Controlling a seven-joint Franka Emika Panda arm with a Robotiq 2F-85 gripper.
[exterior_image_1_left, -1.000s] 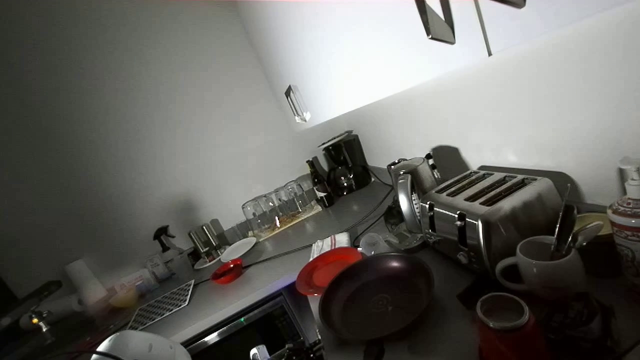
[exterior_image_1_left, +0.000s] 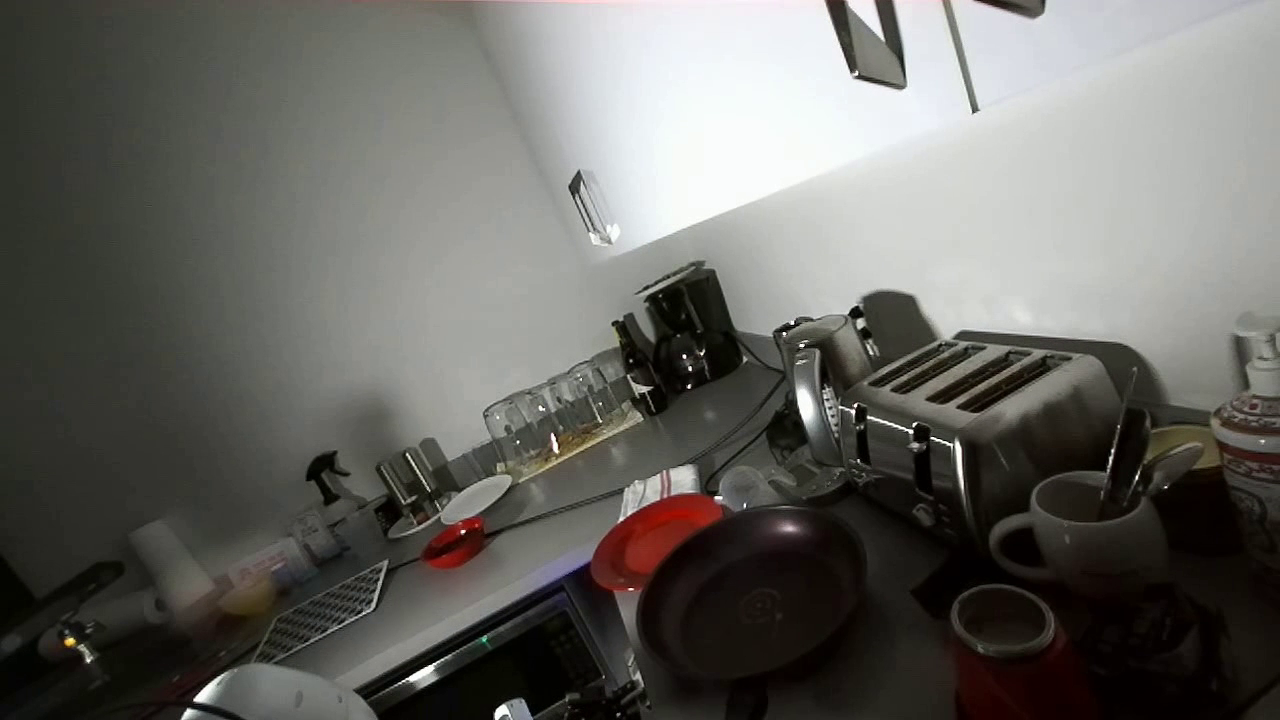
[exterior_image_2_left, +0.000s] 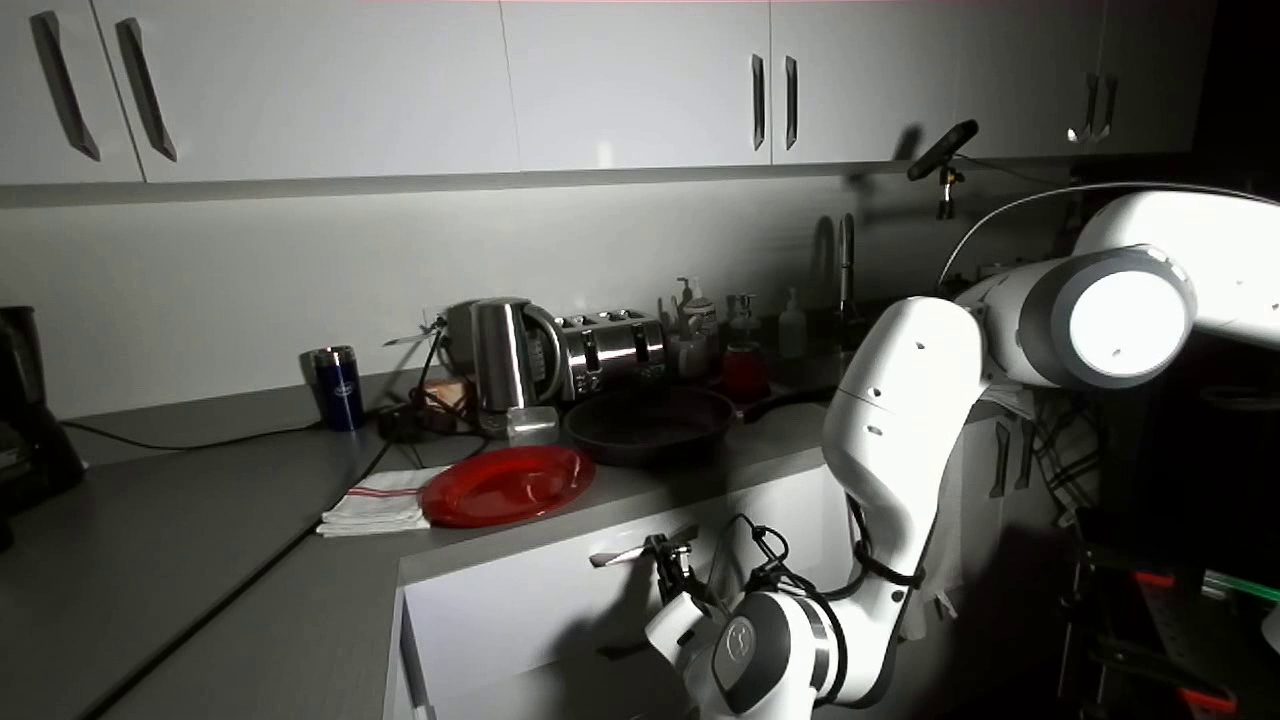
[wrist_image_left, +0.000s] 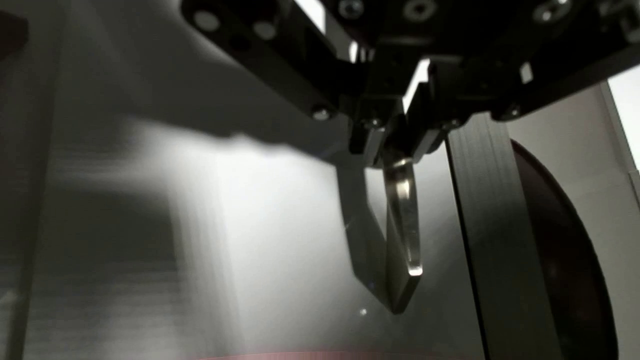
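Observation:
A metal bar handle (wrist_image_left: 403, 216) projects from a pale, glossy drawer front (wrist_image_left: 276, 240) in the wrist view. My gripper is shut on the handle near its upper end in that picture; the rest of the bar extends beyond the fingers. From the second exterior view, the same handle (exterior_image_2_left: 615, 557) sits on the white front (exterior_image_2_left: 516, 612) below the counter, with the gripper (exterior_image_2_left: 672, 546) against it. Dark parts of the gripper and a white, rounded part of the arm show at the bottom edge of exterior view 1.
Above the handle, a dark frying pan (exterior_image_2_left: 654, 426) and a red plate (exterior_image_2_left: 510, 485) rest close to the counter's front edge. A kettle (exterior_image_2_left: 501, 360) and a toaster (exterior_image_2_left: 614, 354) stand behind them. Open space lies in front of the cabinet.
The gripper and arm parts at the bottom of exterior view 1 have shifted very slightly. Objects on the counter stay where they were.

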